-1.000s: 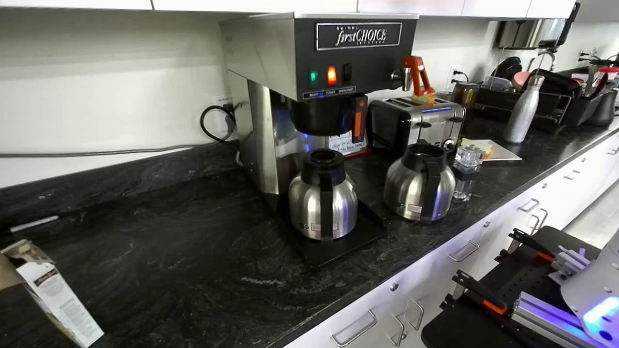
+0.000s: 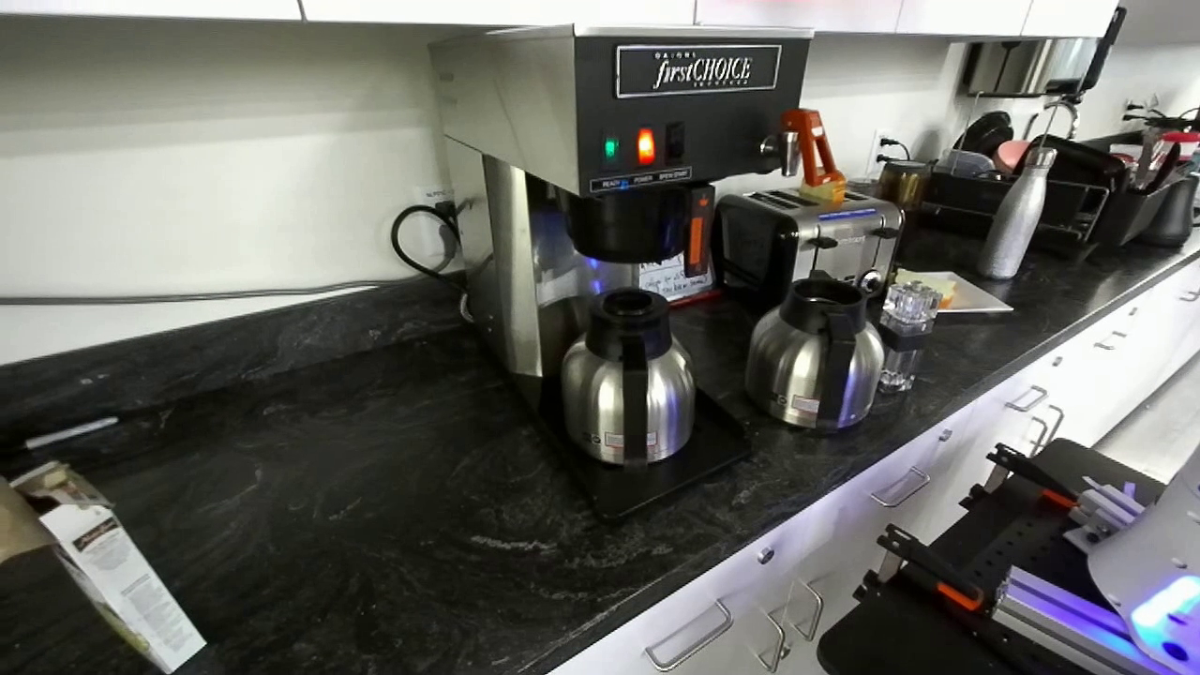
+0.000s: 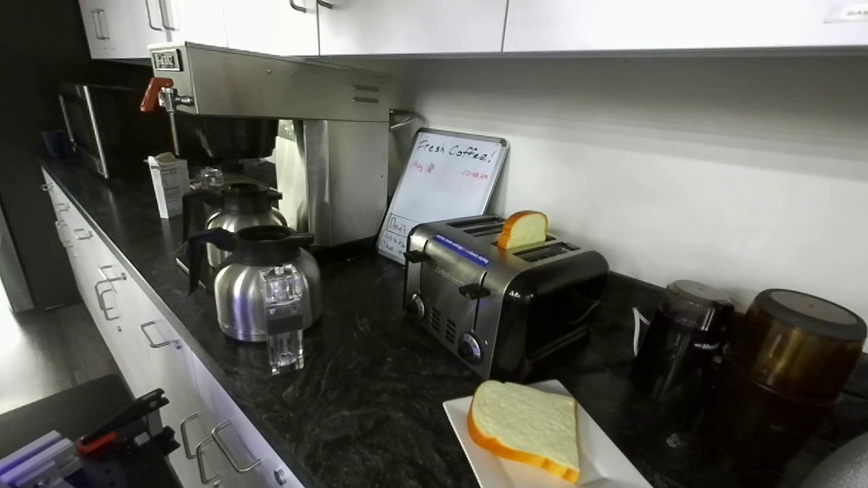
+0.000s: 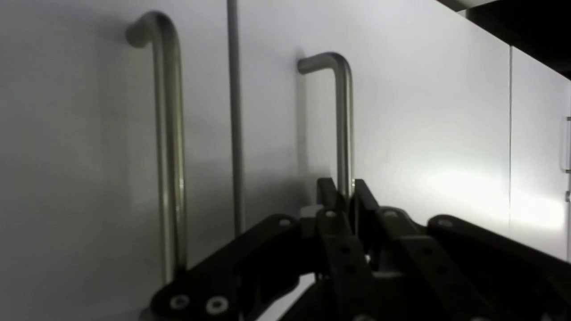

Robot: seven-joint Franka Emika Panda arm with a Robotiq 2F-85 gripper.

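In the wrist view my gripper is shut around the lower visible part of a metal bar handle (image 4: 344, 117) on a white cabinet door (image 4: 428, 123). The two black fingers lie on either side of the upright bar, which hides behind them lower down. To its left, a second bar handle (image 4: 170, 139) belongs to the neighbouring door (image 4: 69, 160); a dark narrow seam separates the two doors. Neither exterior view shows the gripper.
Above the cabinets, the dark counter (image 2: 371, 495) bears a coffee maker (image 2: 512, 112), two steel carafes (image 2: 827, 360), a toaster (image 3: 456, 285) and a plate (image 3: 610, 455) with bread. A black mobile base (image 2: 900, 630) stands before the cabinet fronts.
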